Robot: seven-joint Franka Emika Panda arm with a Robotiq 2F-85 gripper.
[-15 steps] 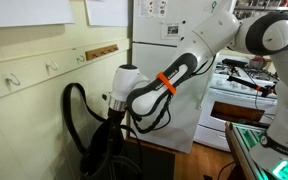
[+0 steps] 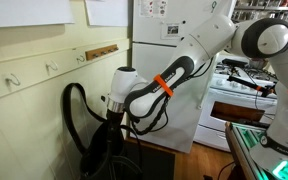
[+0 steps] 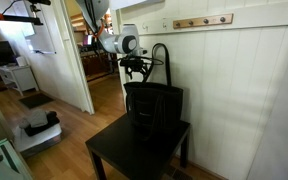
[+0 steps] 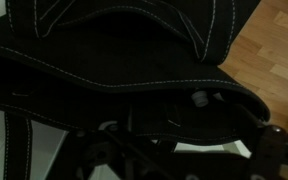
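A black tote bag (image 3: 154, 103) stands upright on a low black table (image 3: 109, 143) against the white panelled wall. One strap (image 3: 161, 60) loops up above its opening. My gripper (image 2: 114, 112) hangs over the bag, close to the strap. From above, the wrist view shows the bag's white-stitched rim (image 4: 114, 88) and part of its dark inside. My fingers stand apart at the bottom of that view, with nothing clearly between them. Dark fingers against dark cloth make it hard to tell whether they touch the bag.
Above the bag, a wooden hook rack (image 3: 205, 21) is fixed to the wall, with single hooks (image 2: 52, 66) farther along. Behind the arm stand a white fridge (image 2: 156, 75) and a stove (image 2: 234, 95). Wooden floor (image 3: 72, 150) is open beside the table.
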